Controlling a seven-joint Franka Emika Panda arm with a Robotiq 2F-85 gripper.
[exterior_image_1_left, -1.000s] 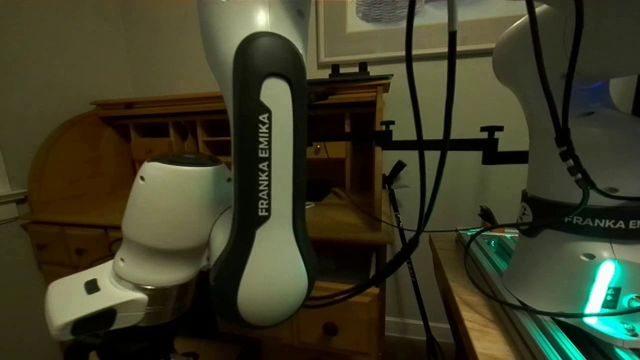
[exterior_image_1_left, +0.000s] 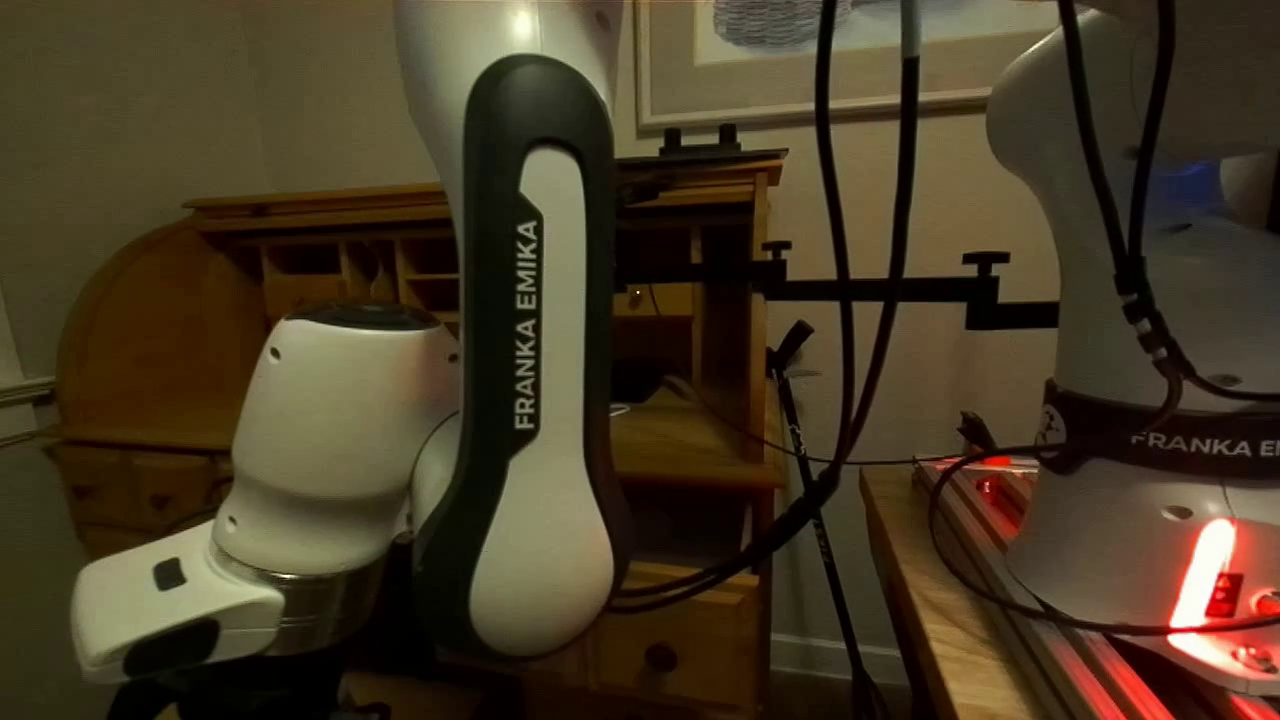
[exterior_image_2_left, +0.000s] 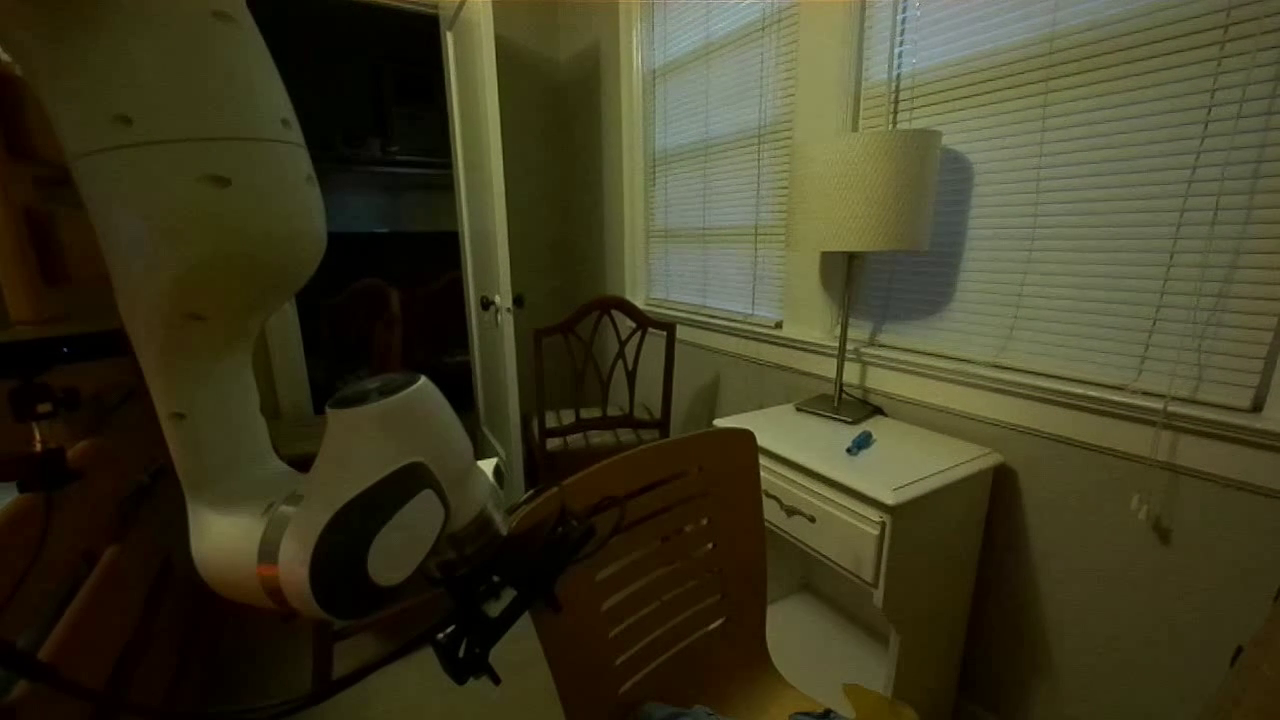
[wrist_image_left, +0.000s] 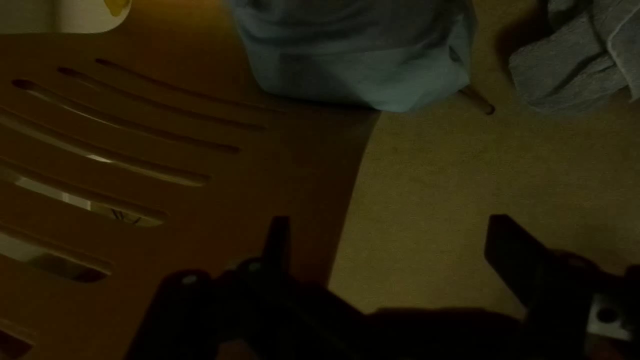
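In the wrist view my gripper is open, its two dark fingers wide apart with nothing between them. Behind that gap lie the edge of a brown slatted chair (wrist_image_left: 288, 180) and a tan surface (wrist_image_left: 432, 180). A grey-blue cloth item (wrist_image_left: 360, 66) rests across the chair and the tan surface, beyond the fingertips and apart from them. To its right is a crumpled grey cloth (wrist_image_left: 570, 72). In exterior view 2 the gripper (exterior_image_2_left: 474, 648) is a dark shape beside the chair back (exterior_image_2_left: 672, 564); exterior view 1 cuts off its fingers.
A small white desk (exterior_image_2_left: 936, 462) carries a lamp (exterior_image_2_left: 870, 192) and a little blue object (exterior_image_2_left: 860, 443). Another wooden chair (exterior_image_2_left: 606, 372) stands behind. In exterior view 1 a roll-top desk (exterior_image_1_left: 696, 456) fills the background, and black cables (exterior_image_1_left: 828, 468) hang near the arm.
The arm's wrist has shifted slightly left and down in exterior view 1. The light on the robot base has turned from green to red.
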